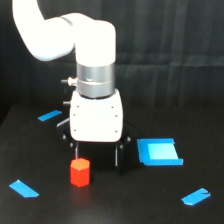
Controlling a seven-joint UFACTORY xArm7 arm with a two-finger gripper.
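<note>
A red block point(80, 173) stands on the dark table in the front left of the camera view. Just behind and above it is my gripper point(96, 155), pointing down from the white arm. Its two thin dark fingers are wide apart with nothing between them. The left finger comes down right at the block's top back edge; whether they touch I cannot tell. The right finger hangs clear over bare table, to the right of the block.
To the right, a blue-bordered square point(160, 152) with a pale centre lies on the table. Blue tape strips mark the front left point(23, 188), front right point(196, 197) and back left point(50, 115). The front middle is bare.
</note>
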